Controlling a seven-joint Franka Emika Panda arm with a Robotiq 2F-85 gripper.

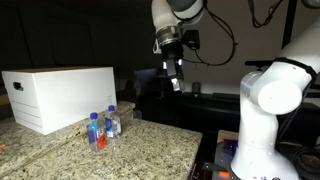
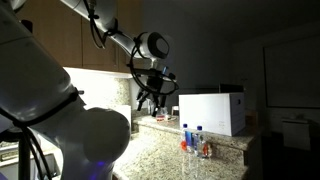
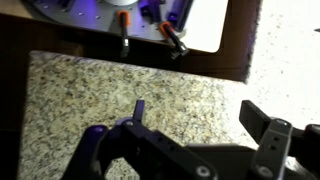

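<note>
My gripper (image 1: pixel 173 74) hangs high above the right end of the counter, pointing down. From the wrist, its fingers (image 3: pixel 139 108) stand wide apart and only bare speckled countertop (image 3: pixel 85 100) shows between and below them. My gripper is open and touches nothing. Further left on the counter, a small group of clear bottles (image 1: pixel 93 128) with blue caps stands upright. A red-orange patch shows among them. In the second exterior view, the bottles (image 2: pixel 198 141) stand close together, well away from the gripper (image 2: pixel 155 100).
A large white box (image 1: pixel 60 97) sits behind the bottles. By the counter's edge, a grey plate is held by clamps with orange or red parts. The right part of the counter is clear.
</note>
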